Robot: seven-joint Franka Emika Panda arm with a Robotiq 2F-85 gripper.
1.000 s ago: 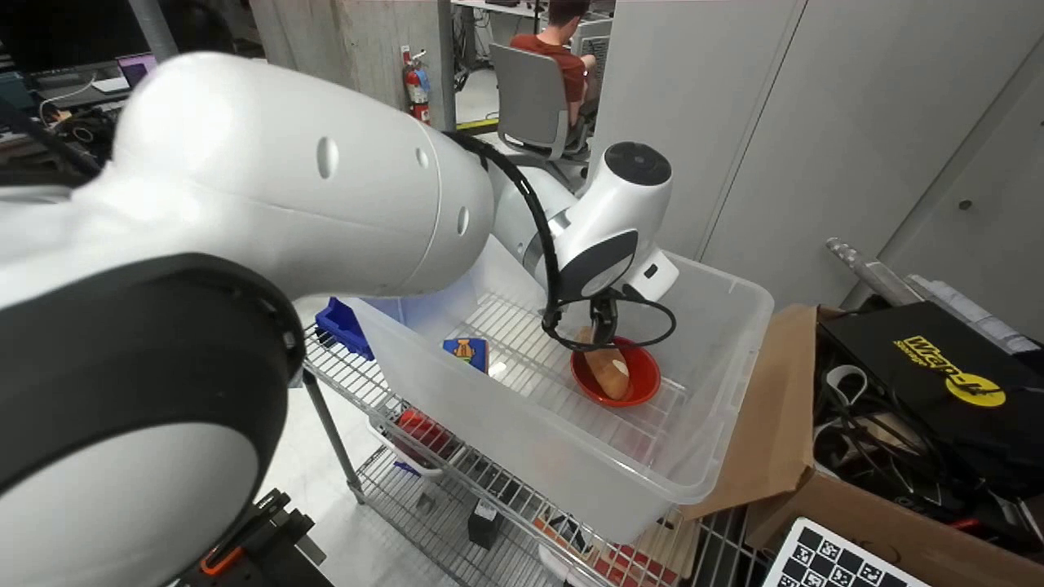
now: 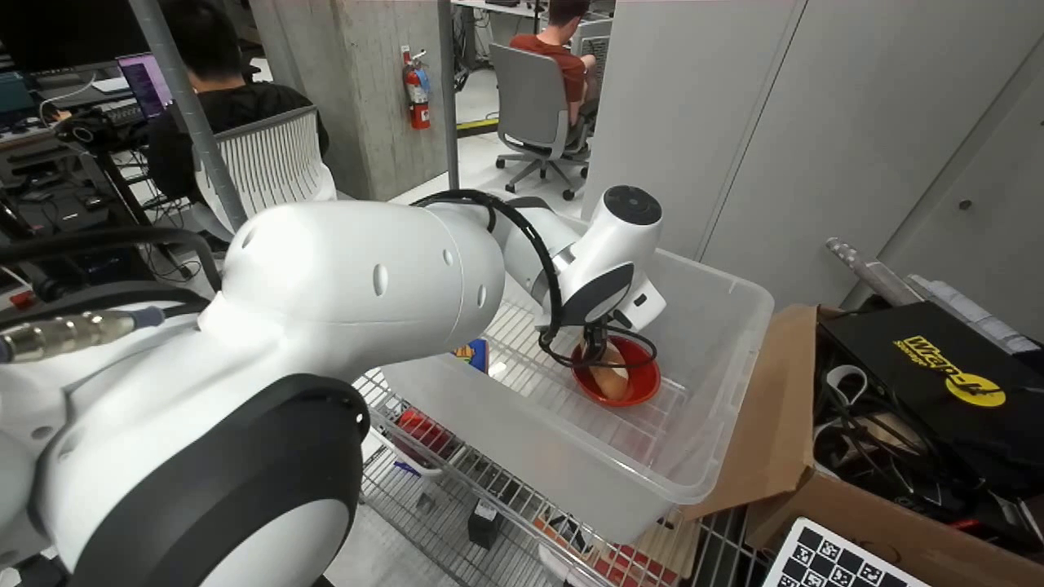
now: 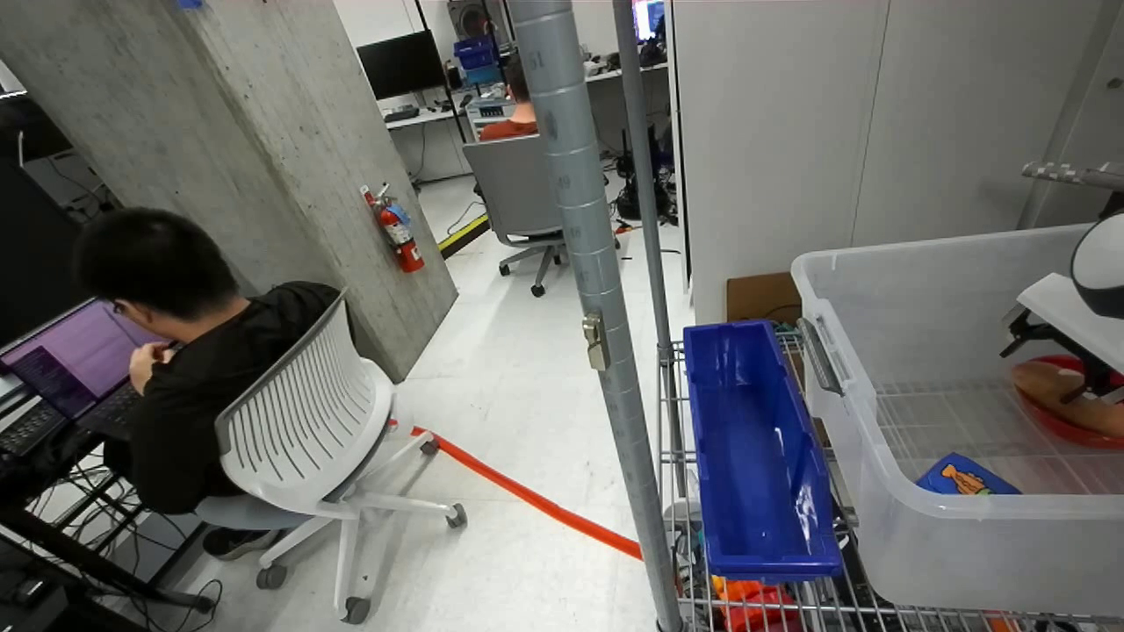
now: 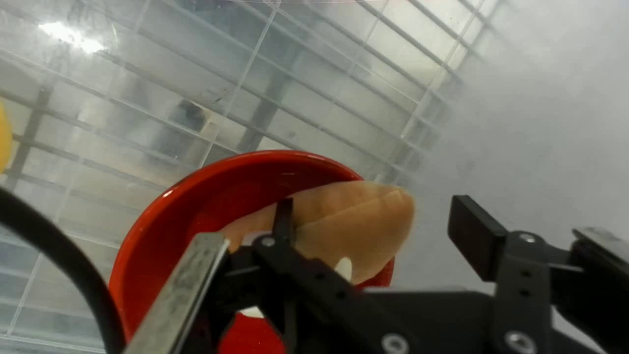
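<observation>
A tan, bread-like item (image 4: 359, 227) rests in a red bowl (image 4: 147, 236), its end reaching over the rim in the wrist view. The bowl (image 2: 646, 386) stands inside a clear plastic bin (image 2: 729, 342). My gripper is low over the bowl with its fingers spread apart. One finger (image 4: 283, 221) overlaps the tan item in the wrist view, and the other finger (image 4: 471, 236) shows beyond the bowl's rim. Whether either finger touches the item cannot be told. From the side, the gripper (image 3: 1041, 374) is inside the bin, over the tan item (image 3: 1064, 395).
A blue packet (image 3: 964, 476) with a fish picture lies on the bin floor. An empty blue bin (image 3: 753, 453) stands beside the clear one on the wire rack. To the right is an open cardboard box (image 2: 773, 411). The bin's wall (image 4: 530, 147) is close to the gripper.
My gripper has come down toward the bowl and slightly left in exterior view 1. The arm's elbow has dropped and shifted, now covering part of the blue packet. Bowl and bin look unmoved.
</observation>
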